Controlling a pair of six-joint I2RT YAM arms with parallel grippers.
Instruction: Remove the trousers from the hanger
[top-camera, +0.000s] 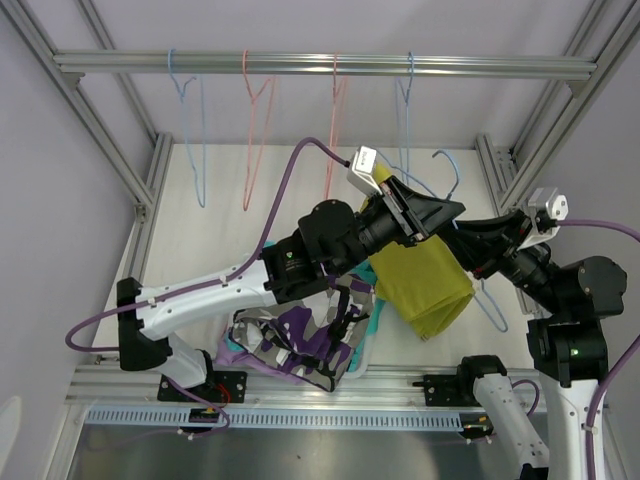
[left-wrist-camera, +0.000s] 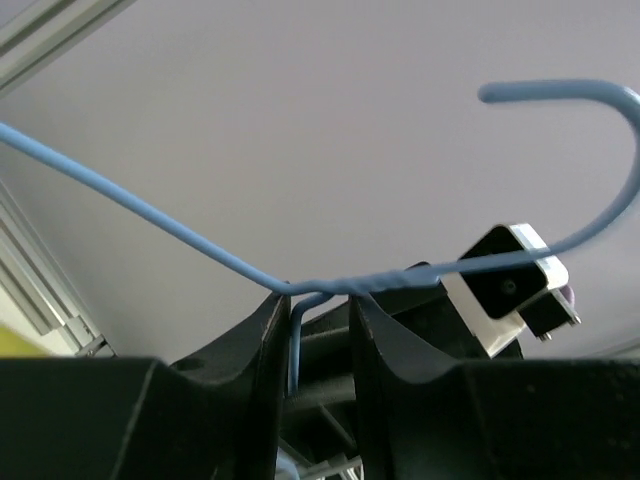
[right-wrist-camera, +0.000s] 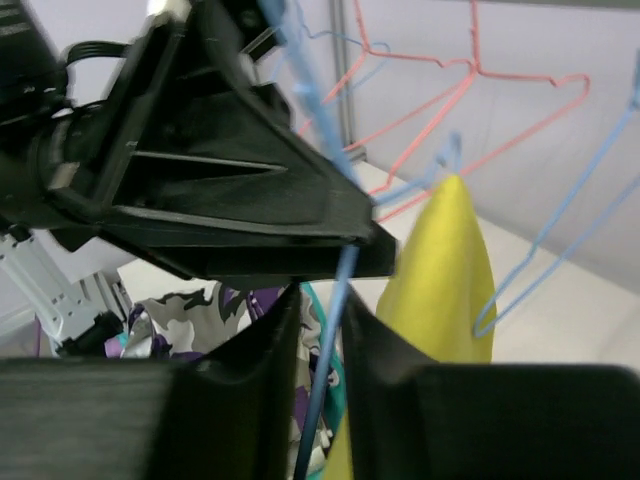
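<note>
In the top view the yellow trousers (top-camera: 415, 285) hang below a blue hanger (top-camera: 448, 165), where my left gripper (top-camera: 440, 212) and right gripper (top-camera: 465, 235) meet. In the left wrist view the hanger's wire (left-wrist-camera: 200, 235) crosses just above my left fingertips (left-wrist-camera: 318, 315), with one of its shoulder wires running down between them. In the right wrist view a blue wire runs between my right fingers, which look narrowly apart, with the trousers behind.
A pile of grey, purple and teal clothes (top-camera: 300, 330) lies on the white floor. Empty blue and pink hangers hang from the rail (top-camera: 300, 64).
</note>
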